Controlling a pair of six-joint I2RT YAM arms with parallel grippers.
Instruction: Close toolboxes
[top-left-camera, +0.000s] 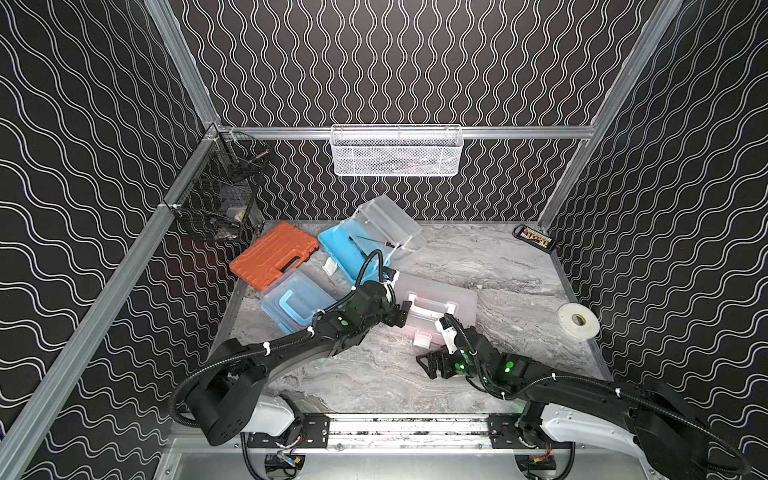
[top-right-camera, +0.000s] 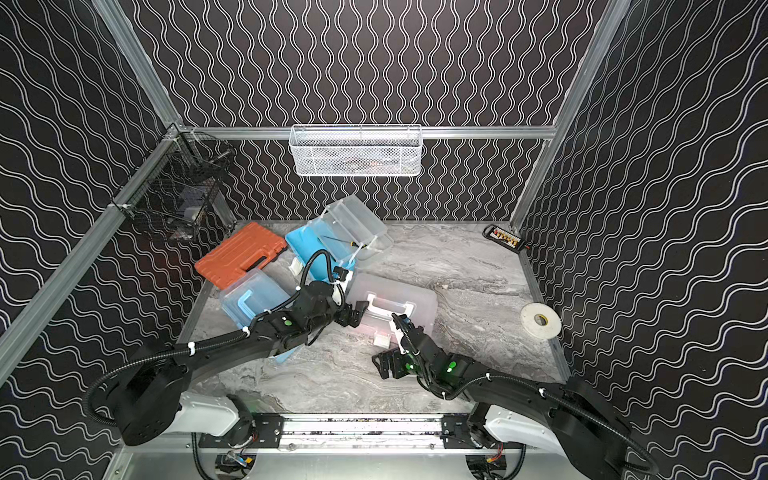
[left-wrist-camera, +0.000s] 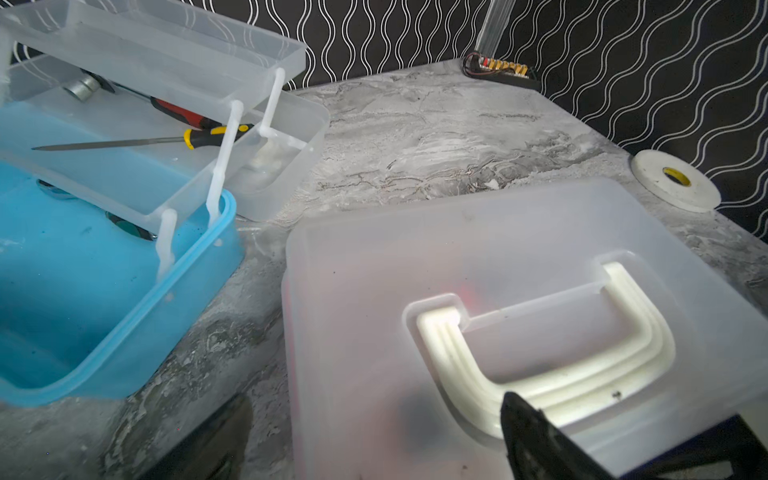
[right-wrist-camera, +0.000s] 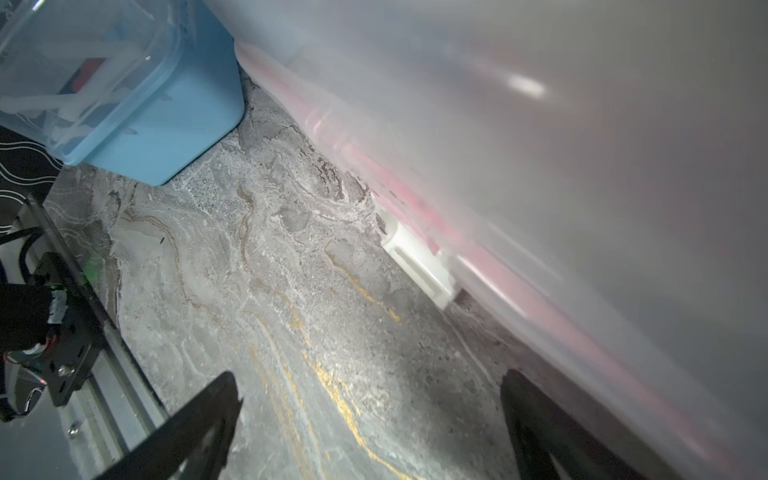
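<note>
The pink toolbox with a clear lid (left-wrist-camera: 368, 280) lies in the middle of the table, its lid down and its white handle (left-wrist-camera: 552, 392) lying flat. On its front, the white latch (right-wrist-camera: 420, 262) sticks outward and down. My left gripper is open above the lid's left part, holding nothing. Low in front of the toolbox, my right gripper is also open and empty, with bare table between its fingers. A blue toolbox (top-left-camera: 348, 249) stands behind with its clear lid raised and tools in its trays. At the left, another blue toolbox (top-left-camera: 297, 300) has its lid down.
An orange case (top-left-camera: 274, 254) lies at the back left. A tape roll (top-left-camera: 577, 321) and a small battery-like pack (top-left-camera: 533, 237) sit along the right edge. A white mesh basket (top-left-camera: 397, 152) hangs on the back wall. Table room is free behind and right of the pink toolbox.
</note>
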